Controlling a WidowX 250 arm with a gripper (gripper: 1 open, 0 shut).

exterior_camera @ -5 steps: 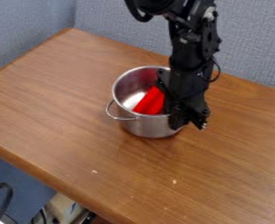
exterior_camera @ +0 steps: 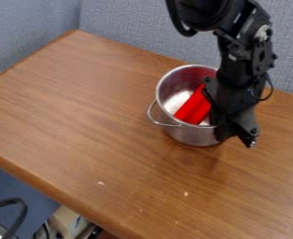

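A steel pot (exterior_camera: 169,117) with a wire handle stands on the wooden table (exterior_camera: 75,121), right of centre, with a red object (exterior_camera: 193,105) inside. My black gripper (exterior_camera: 236,131) is down at the pot's right rim, partly over it. It looks shut; whether the rim is between its fingers is unclear, as the arm hides that part of the pot.
The table is clear on the left and in front. Grey padded walls border the back and left. Cables and hardware lie below the table's edge at the lower left.
The gripper and pot have moved to the right together, with the red object still inside the pot.
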